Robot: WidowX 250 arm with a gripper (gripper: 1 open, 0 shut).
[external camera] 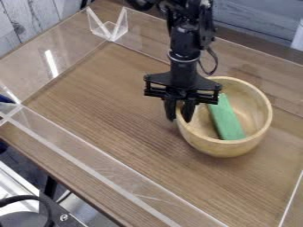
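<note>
The black gripper [180,113] reaches down from the top centre to the left rim of a pale wooden bowl [246,142], its fingers shut on that rim. Inside the bowl, on the right of the gripper, a green oblong object [228,121] lies along the bowl's length. The arm hides part of the bowl's back left.
The wooden table [106,106] has free room left of and in front of the bowl. Clear plastic strips run along its left side, and a clear bracket [108,27] stands at the back left. A black coiled object [24,213] is at the bottom left.
</note>
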